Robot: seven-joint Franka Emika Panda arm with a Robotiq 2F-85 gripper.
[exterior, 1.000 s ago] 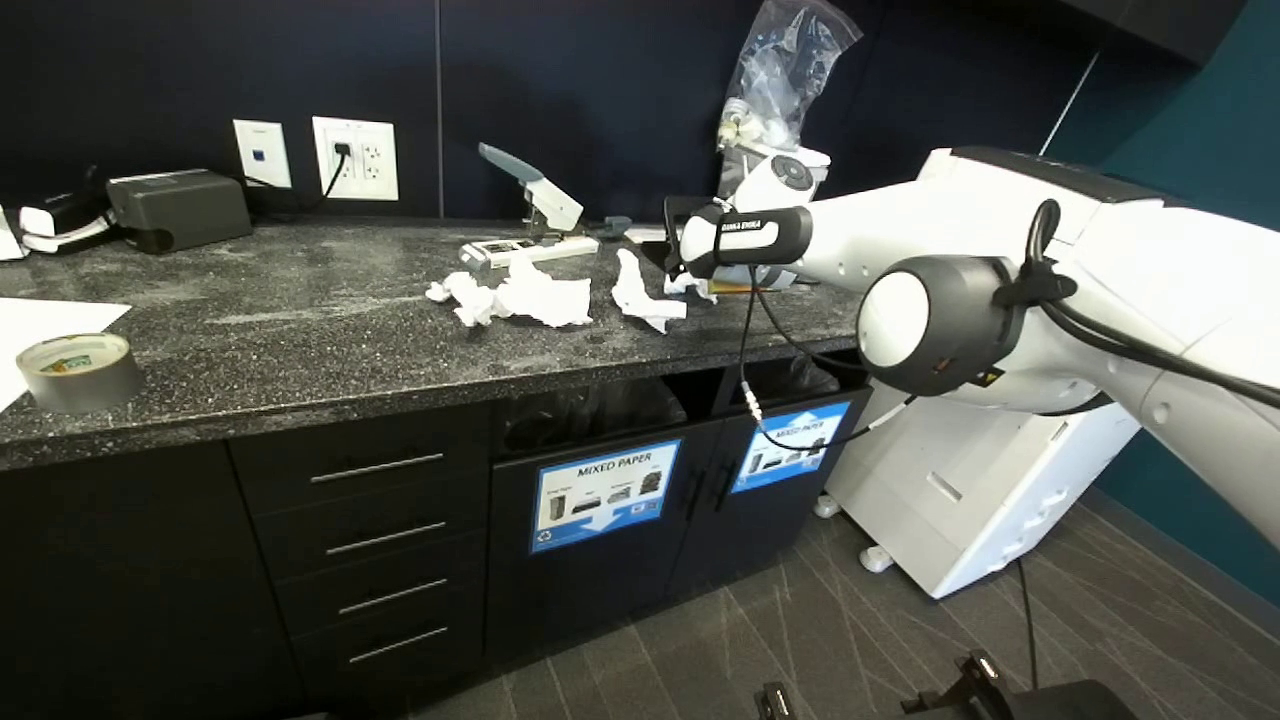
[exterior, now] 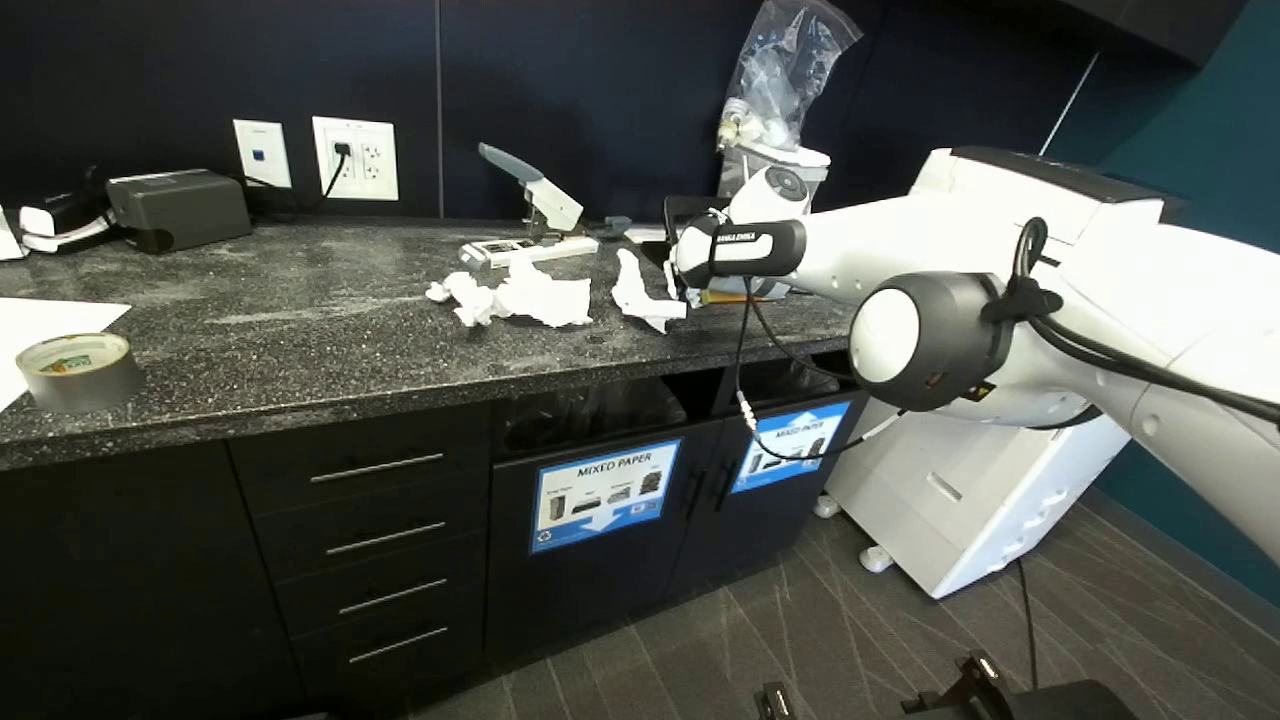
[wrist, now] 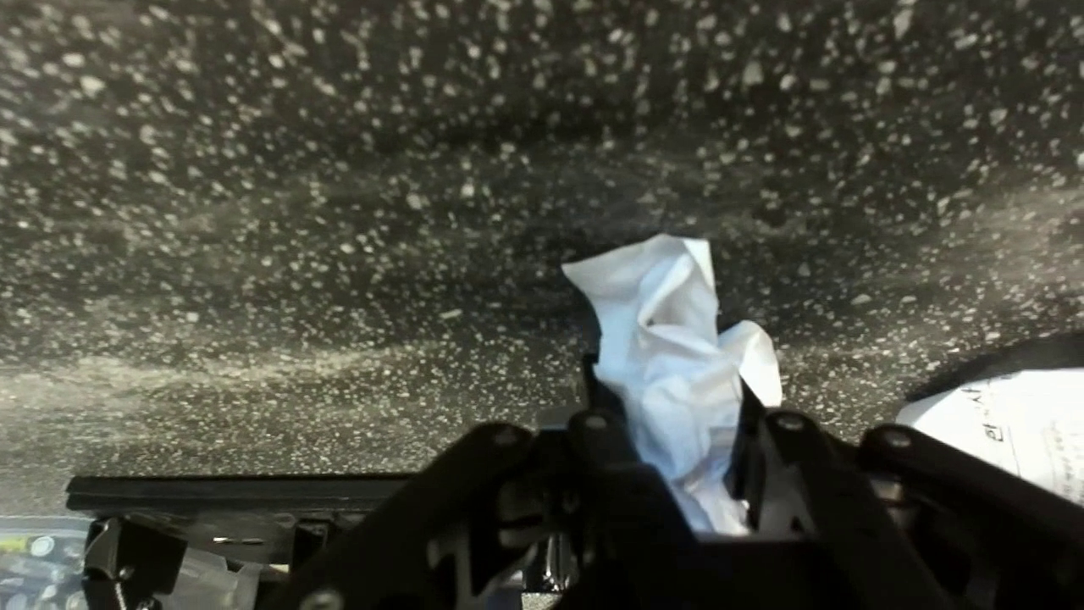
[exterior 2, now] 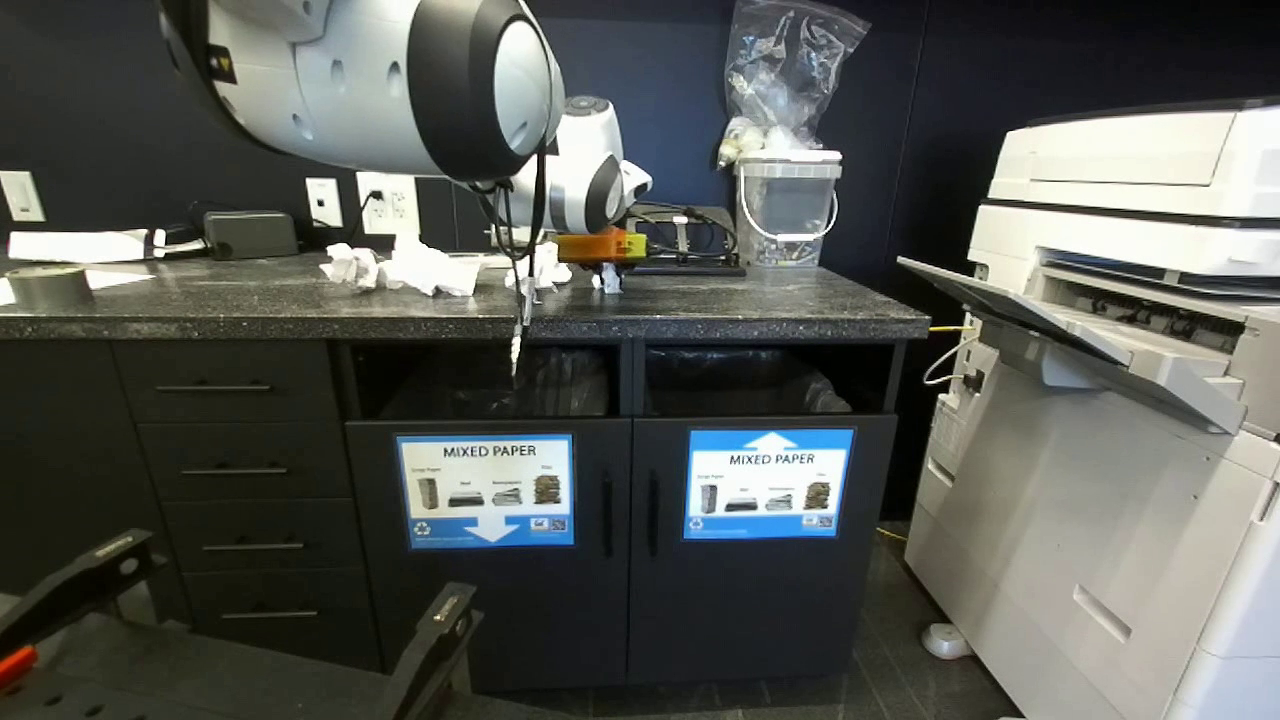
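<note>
A small crumpled white paper [wrist: 671, 346] lies between the black fingers of my gripper in the wrist view. The fingers stand apart, one on each side of it; whether both press on it cannot be told. That piece shows as a small white bit [exterior 2: 608, 280] on the counter in exterior view 2. In exterior view 1 my hand [exterior: 732, 246] is low at the counter's right part and hides the fingertips. To its left sit a folded paper piece [exterior: 644, 294] and larger crumpled papers [exterior: 540, 294]. A printed paper [wrist: 1001, 427] shows at the wrist view's right edge.
A stapler [exterior: 534, 234] stands behind the papers. Near the hand are an orange-yellow object [exterior 2: 606, 246], a black tray [exterior 2: 684, 234] and a clear bucket [exterior 2: 786, 204]. Below the counter [exterior 2: 780, 314] are open bin slots. A tape roll [exterior: 78, 372] lies at left.
My hand has come down toward the counter and slightly left. The small paper piece beside it, visible earlier in exterior view 1, is now mostly hidden by the hand.
</note>
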